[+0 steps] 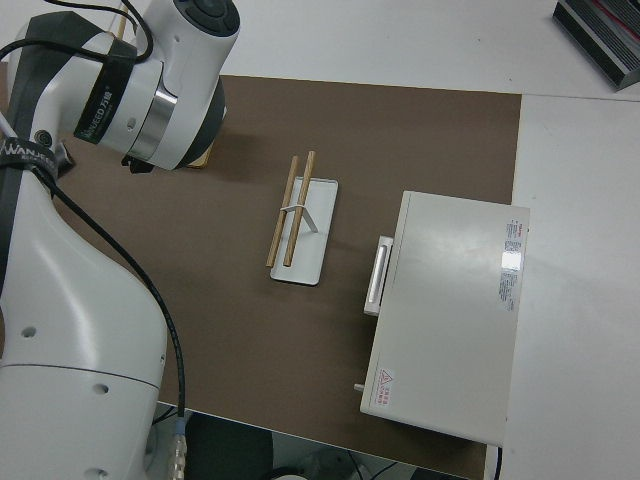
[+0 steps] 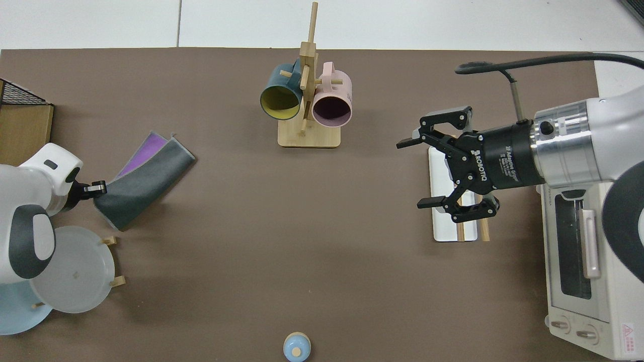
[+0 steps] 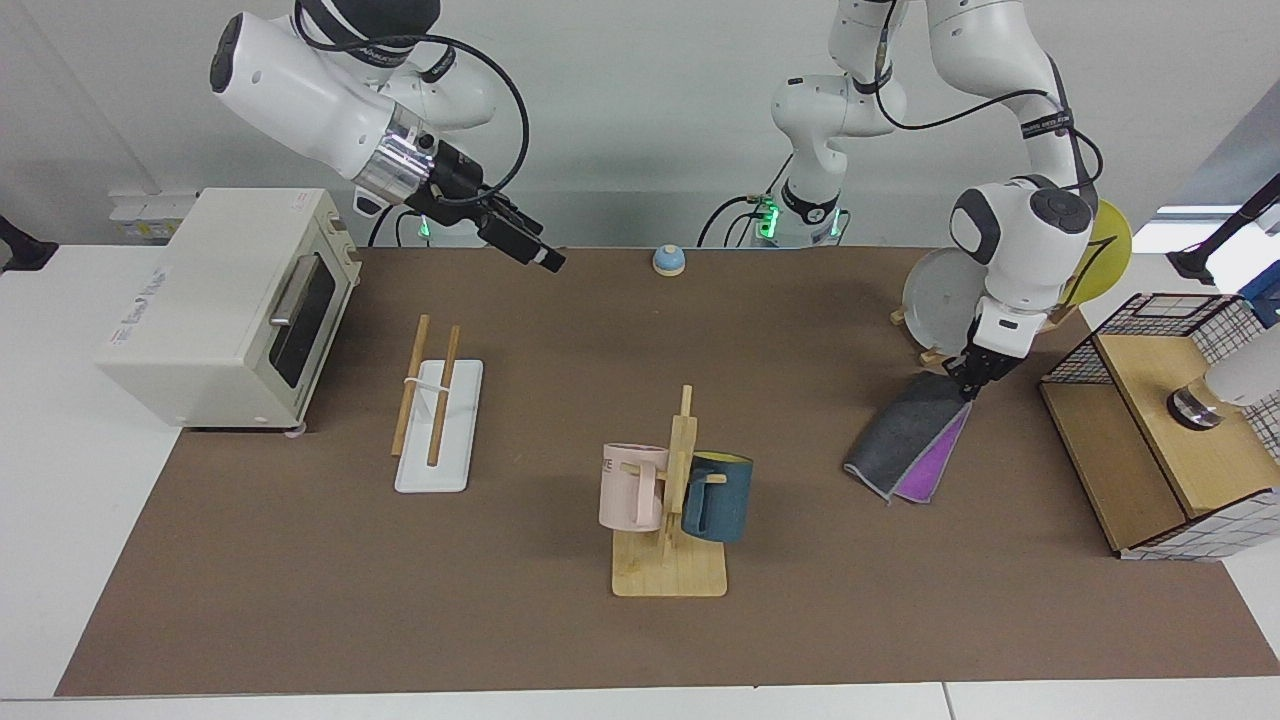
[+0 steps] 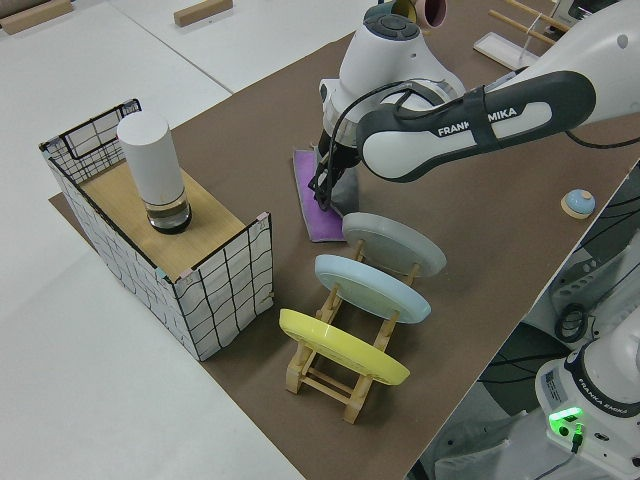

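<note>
A two-sided cloth (image 2: pixel 144 184), dark grey-teal folded over purple, lies on the brown mat at the left of the top view. One arm's black gripper (image 2: pixel 90 190) sits at the cloth's near end; in the left view it reaches down onto the cloth (image 3: pixel 896 437), and its fingers are too hidden to read. The other arm's black Robotiq gripper (image 2: pixel 422 172) hangs open above a white board (image 2: pixel 444 226) with wooden sticks, nothing between its fingers.
A mug tree (image 2: pixel 308 136) with two mugs stands at the back. A plate rack (image 4: pixel 350 400), wire basket (image 4: pixel 215 297), blue round object (image 2: pixel 297 347) and white toaster oven (image 2: pixel 616 301) edge the work area. The middle is clear.
</note>
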